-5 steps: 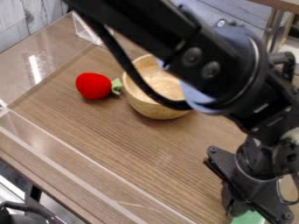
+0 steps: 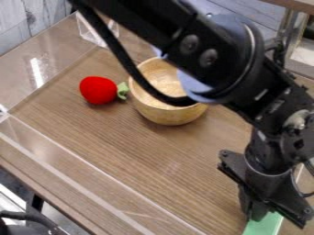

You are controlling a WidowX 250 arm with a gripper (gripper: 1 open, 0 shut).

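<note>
My gripper (image 2: 251, 198) is low at the front right of the wooden table, its fingers down over a green object (image 2: 263, 223) at the table's front edge, which is partly hidden by the gripper. The fingers look shut; whether anything thin is between them is hidden. A red tomato-like object (image 2: 97, 90) with a green top lies at the back left. A wooden bowl (image 2: 172, 111) sits beside it, partly behind the arm.
A clear container (image 2: 92, 29) stands at the far back left. The middle and left of the table are otherwise clear. A dark cable runs below the table's left edge.
The gripper has risen slightly from its lower position of one second ago, and more of the green object shows. The red object and bowl have not moved.
</note>
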